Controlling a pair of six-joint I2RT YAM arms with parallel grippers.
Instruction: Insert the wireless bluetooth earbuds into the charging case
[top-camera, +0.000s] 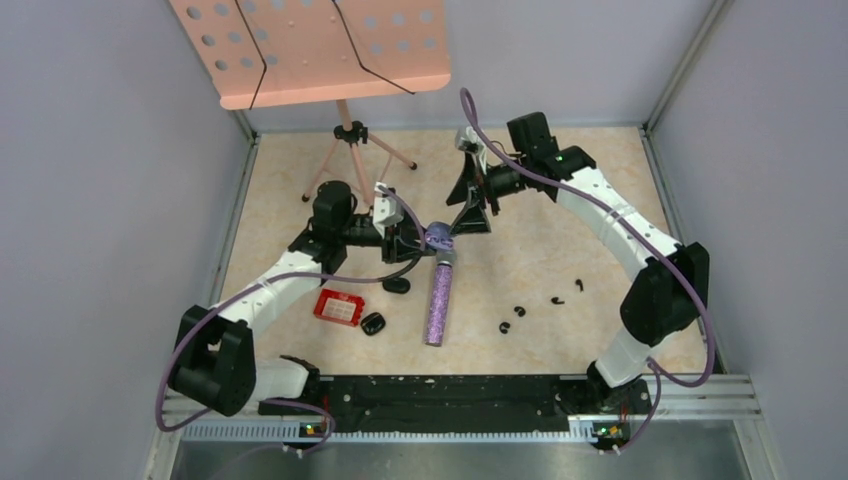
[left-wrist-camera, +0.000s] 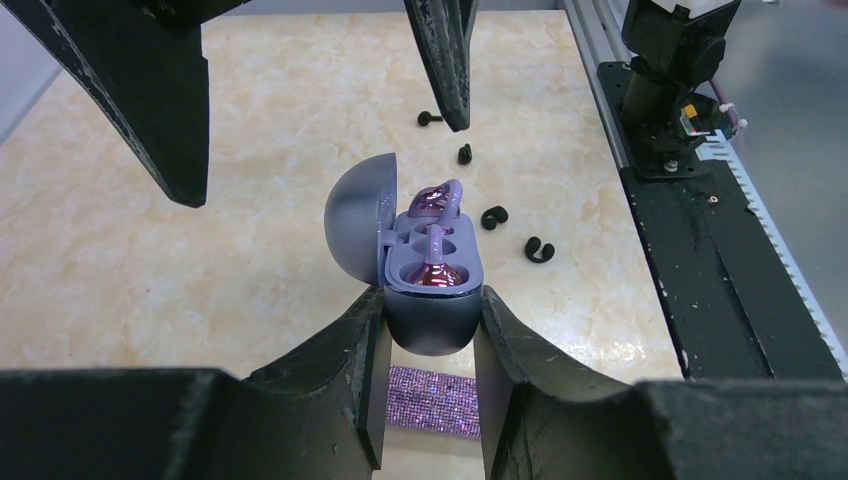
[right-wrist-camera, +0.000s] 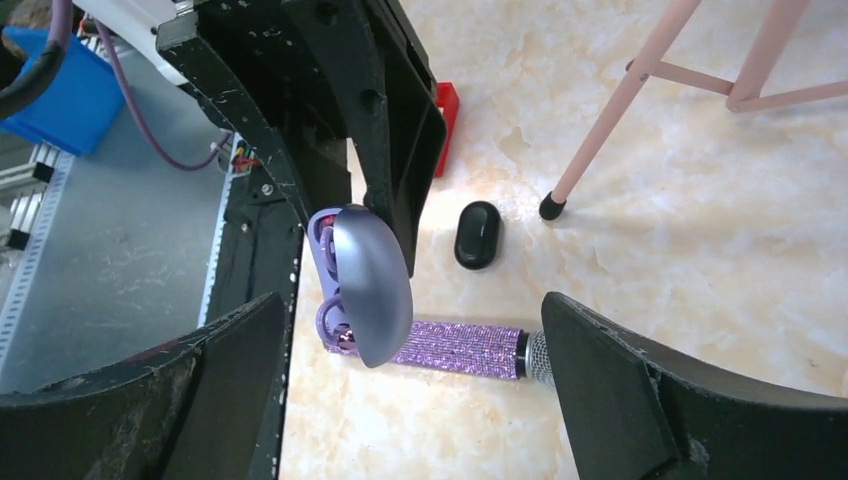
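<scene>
A lilac charging case (left-wrist-camera: 430, 315) with its lid (left-wrist-camera: 355, 220) up is held by my left gripper, whose fingers close on its base. Two lilac earbuds with purple tips, one earbud (left-wrist-camera: 436, 270) and another earbud (left-wrist-camera: 436, 200), sit in the case; whether they are fully seated I cannot tell. My right gripper (top-camera: 468, 204) stands open just above and to the right of the case, apart from it, with nothing between its fingers.
A glittery purple microphone (top-camera: 438, 300) lies below the case. A red box (top-camera: 340, 307), dark cases (top-camera: 372, 323) and several small black earbuds (left-wrist-camera: 540, 250) lie around it. A pink stand (top-camera: 355, 160) is at the back.
</scene>
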